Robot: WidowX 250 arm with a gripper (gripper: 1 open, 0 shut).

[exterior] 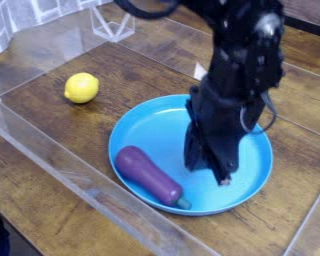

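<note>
My black gripper (216, 150) hangs over a round blue plate (149, 125), its lower parts in front of the plate's middle and right. It looks shut, with nothing visible between its fingers, though motion blurs it. A purple eggplant (149, 176) lies at the plate's lower left, to the left of the fingertips. What sits directly behind the gripper is hidden.
A yellow lemon (81, 88) rests on the wooden table (49, 215) at upper left, outside the plate. Clear plastic edging runs along the left side and lower left. Bare wood shows at right.
</note>
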